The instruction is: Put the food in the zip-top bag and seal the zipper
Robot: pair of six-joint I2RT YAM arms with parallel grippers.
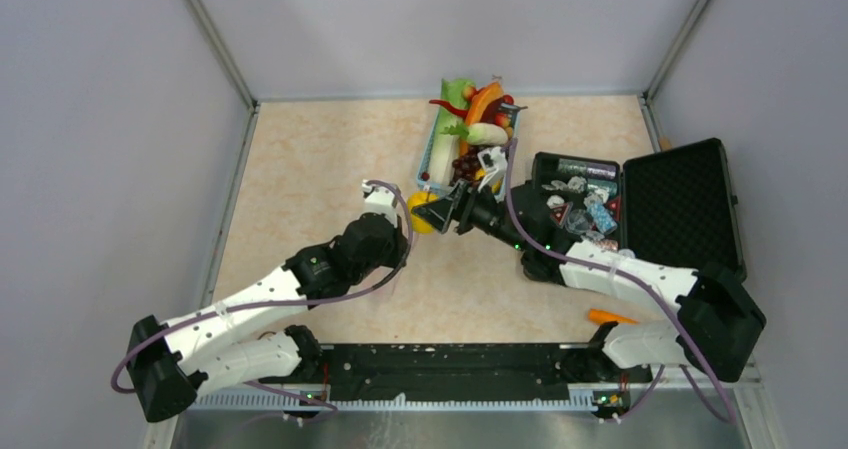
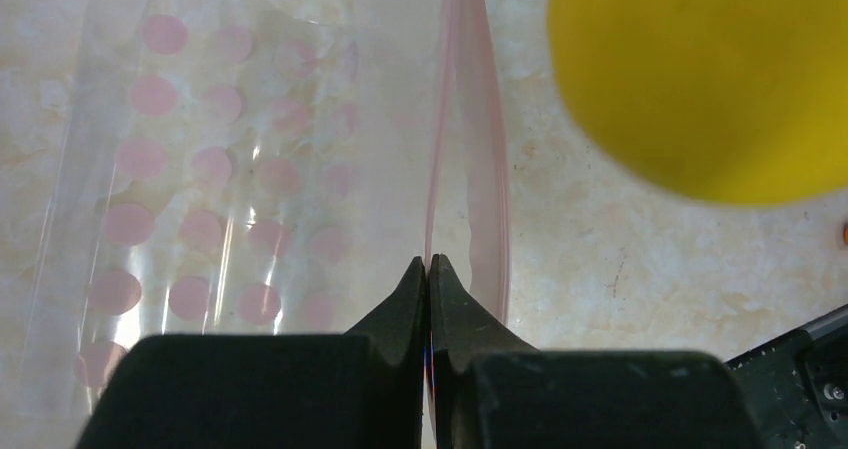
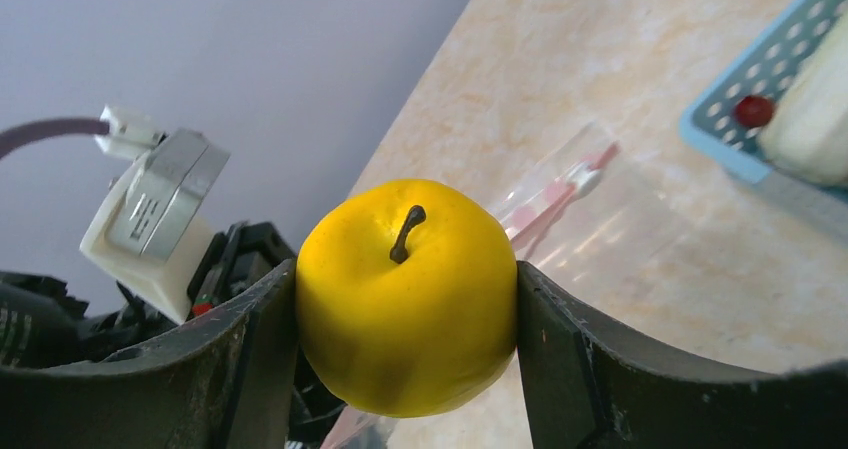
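Observation:
A round yellow fruit is clamped between the fingers of my right gripper, lifted clear of the food basket and close beside my left gripper. In the left wrist view it looms blurred at the top right. My left gripper is shut on the edge of the clear zip bag, which has pink dots and a pink zipper strip. The bag hangs below and left of the fruit; whether its mouth is open is hard to tell.
The blue basket of vegetables stands at the back. An open black case with small items fills the right side, and an orange object lies near the front right. The table's left part is clear.

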